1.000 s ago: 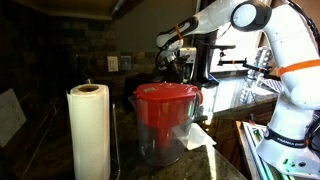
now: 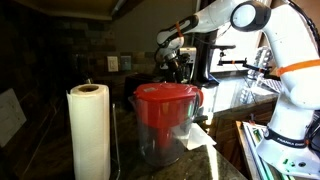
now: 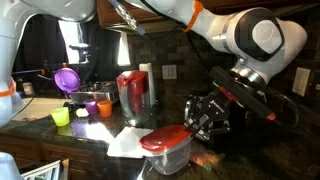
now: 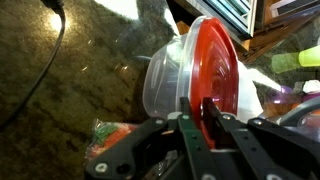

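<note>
A clear round container (image 3: 172, 160) with a red lid (image 3: 165, 138) over its top is on the dark counter in exterior view 2. My gripper (image 3: 194, 127) reaches down to the lid's edge from the right. In the wrist view the fingers meet at the near edge of the red lid (image 4: 217, 65), and my gripper looks shut on that edge. The clear container wall (image 4: 160, 82) shows to the left of the lid. Whether the lid is seated all round or lifted from the rim cannot be told.
A red-lidded pitcher (image 2: 165, 125) and a paper towel roll (image 2: 90, 135) stand close to exterior view 1. White paper (image 3: 127, 142) lies left of the container, with colored cups (image 3: 92, 108) farther left. A colorful packet (image 4: 108, 137) lies near the gripper.
</note>
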